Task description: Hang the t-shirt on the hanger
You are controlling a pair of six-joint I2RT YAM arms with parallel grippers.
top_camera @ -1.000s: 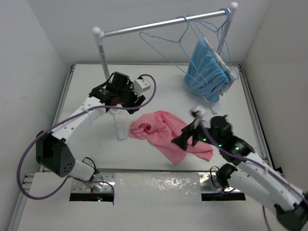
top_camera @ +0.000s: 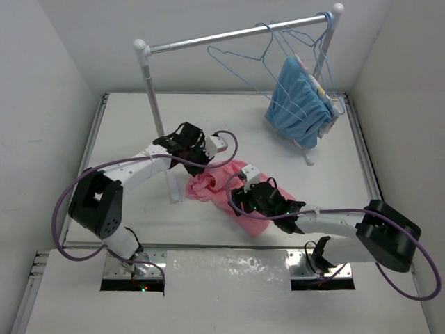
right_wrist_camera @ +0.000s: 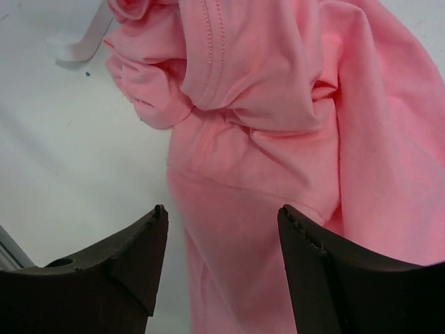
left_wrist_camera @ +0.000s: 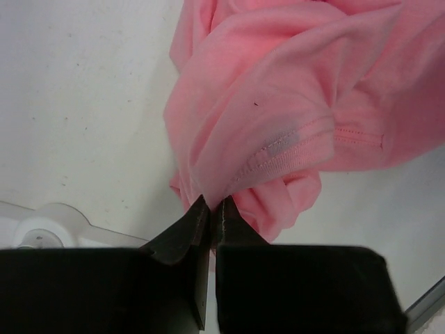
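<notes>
A pink t shirt (top_camera: 208, 182) lies crumpled on the white table, partly hidden under both grippers in the top view. My left gripper is shut with a bunched fold of the pink t shirt (left_wrist_camera: 271, 132) at its fingertips. My right gripper stands open over the lower part of the t shirt (right_wrist_camera: 264, 160), with cloth visible between its fingers. Several blue hangers (top_camera: 233, 56) hang from a metal rail (top_camera: 208, 38) at the back.
Blue cloth (top_camera: 292, 104) hangs on the rack at the right. The rack's left post (top_camera: 153, 104) rises behind my left arm. The table (top_camera: 115, 125) is clear at the back left and front left.
Both grippers have come down onto the t shirt, the left moving forward and right, the right moving left from a higher spot. The left gripper now has cloth at its tips.
</notes>
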